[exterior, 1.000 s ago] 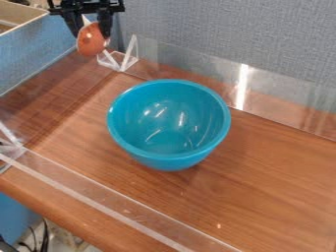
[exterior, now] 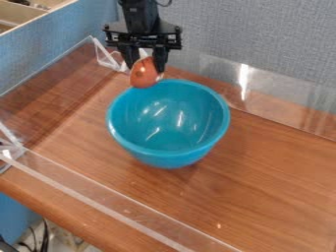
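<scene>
My black gripper (exterior: 143, 55) hangs at the top middle, shut on an orange-red rounded object (exterior: 143, 73), held just above the back-left rim of a teal bowl (exterior: 168, 138). The bowl stands upright on the wooden tabletop, and its visible inside is empty.
Wooden table (exterior: 262, 197) with bare room to the right and front. Clear low barriers run along its edges, with white brackets at back and left. A grey textured wall stands behind; a light wooden box (exterior: 19, 18) is at the top left.
My gripper has moved right and down with the orange-red object, from the back-left corner to the bowl's rim. The bowl has not moved.
</scene>
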